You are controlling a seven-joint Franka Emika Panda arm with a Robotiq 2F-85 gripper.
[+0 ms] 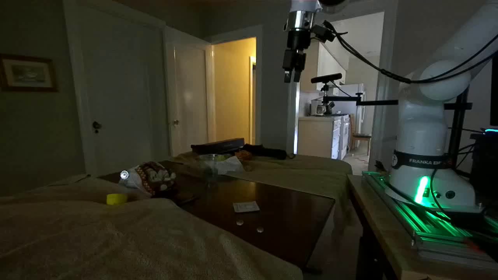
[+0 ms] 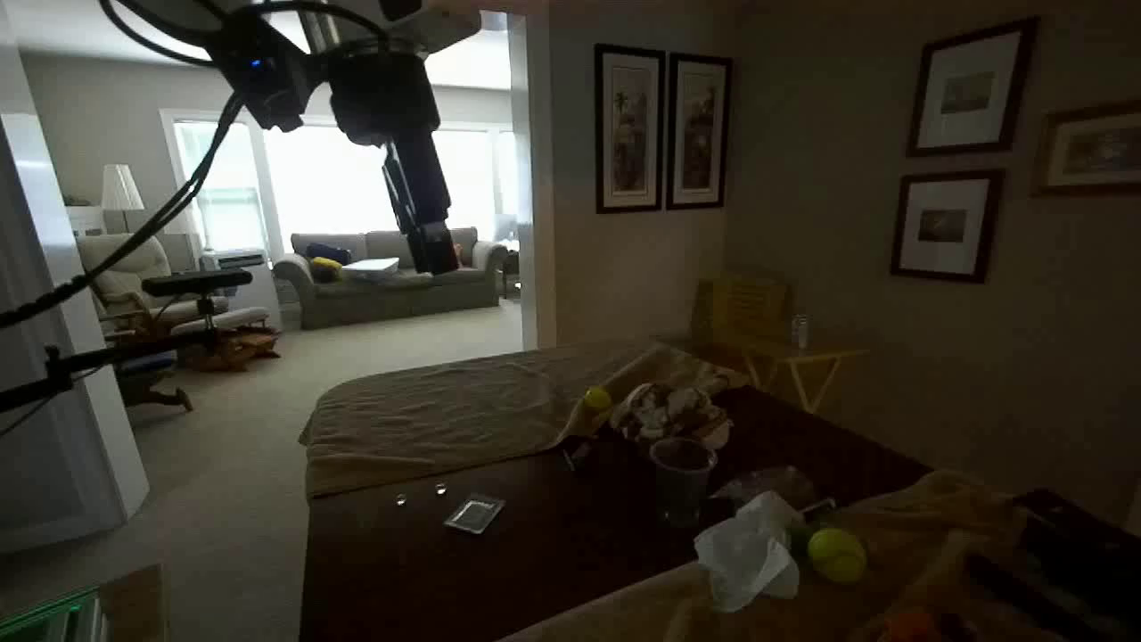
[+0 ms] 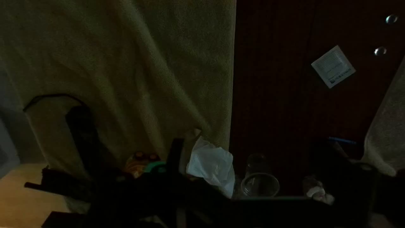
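Observation:
My gripper (image 1: 292, 78) hangs high above the dark table (image 1: 289, 224), pointing down. In the wrist view its dark fingers (image 3: 175, 155) stand wide apart with nothing between their tips. Below it on the table is a clear plastic cup (image 2: 682, 487), beside a crumpled white tissue (image 2: 751, 551). A flat square packet (image 3: 333, 66) lies on bare wood, close to two small clear round pieces (image 3: 380, 51) (image 3: 391, 19). A patterned cloth bundle (image 2: 674, 415) rests at the cloth's edge, near a small yellow object (image 1: 116, 199).
Tan cloths (image 1: 140, 238) cover both sides of the table. On one lie a yellow-green ball (image 2: 837, 555), a small orange object (image 3: 135, 164) and a long black object (image 1: 218, 146). A camera on a bar (image 1: 327, 78) stands near the arm. The room is dim.

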